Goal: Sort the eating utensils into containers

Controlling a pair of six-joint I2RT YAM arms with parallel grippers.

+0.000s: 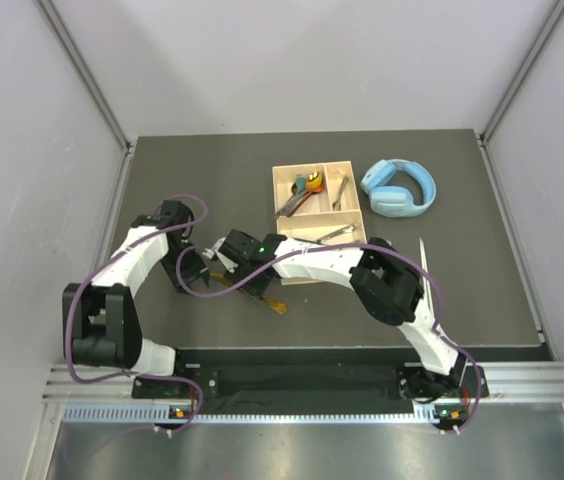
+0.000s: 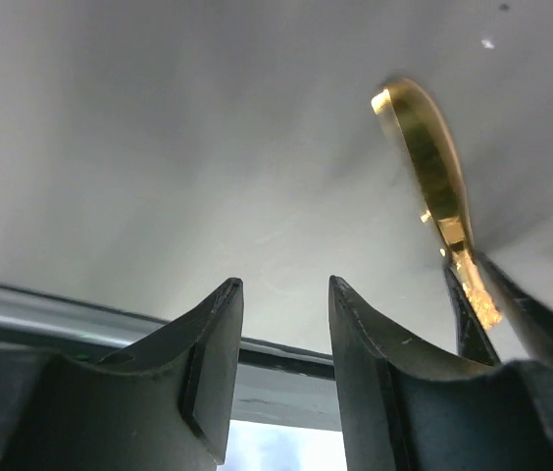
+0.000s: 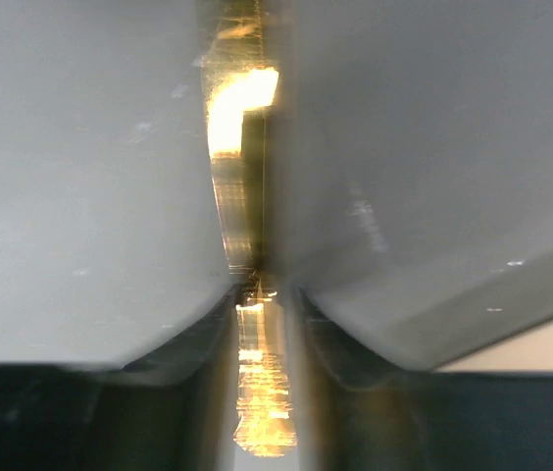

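A gold utensil [image 1: 276,305] lies on the dark table below my right gripper, its long shiny body running vertically in the right wrist view [image 3: 242,147]. My right gripper is over it, its blurred fingers on either side of the gold piece; whether they grip it is unclear. My left gripper stands open and empty to the left, with the gold utensil [image 2: 431,162] beyond it. The wooden divided container [image 1: 280,170] holds spoons and other utensils in its compartments.
Blue headphones [image 1: 397,205] lie right of the container. Long pale sticks [image 1: 422,255] lie on the table's right side, partly behind the right arm. The back left of the table is clear.
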